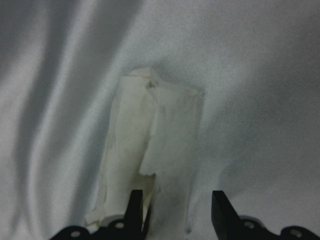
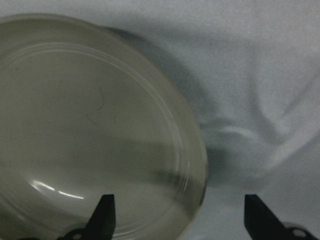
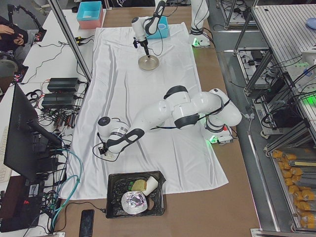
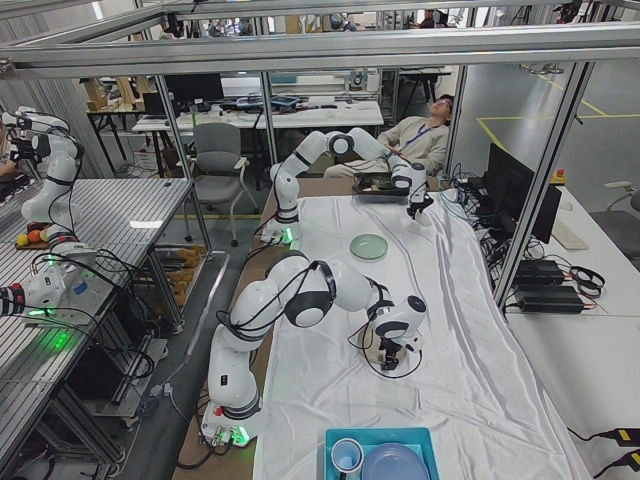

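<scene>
My left gripper hangs open over a crumpled white paper piece (image 1: 125, 135) on the white cloth (image 3: 163, 163), its fingers low around the paper's near end. My right gripper is open above the rim of a beige plate (image 2: 90, 120), also seen small at the top of the camera left view (image 3: 148, 64). A pale green plate (image 4: 368, 247) lies between the arms in the camera right view; in the camera left view the near arm hides it.
A black tray (image 3: 113, 195) with a foil-covered bowl and other items sits at the near end. A blue bin (image 4: 330, 465) with a mug and blue plate is at the far end. Monitors and cables border the cloth.
</scene>
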